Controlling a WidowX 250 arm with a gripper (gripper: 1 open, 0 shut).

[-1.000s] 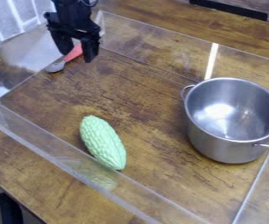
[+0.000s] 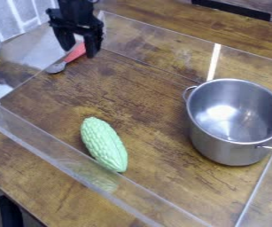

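Observation:
The black gripper hangs at the top left, low over a small utensil with a red part and a pale, rounded end. Its fingers are small and dark, so their state is hard to make out, as is whether they touch the utensil. A pale green corn-shaped object lies in the lower middle of the wooden surface. A large steel pot with side handles stands at the right.
Clear plastic walls edge the work area at the left and bottom. The middle of the wooden surface is bare between the gripper, the green object and the pot.
The gripper has moved slightly up and to the right in the view. The green object and the pot have stayed where they were.

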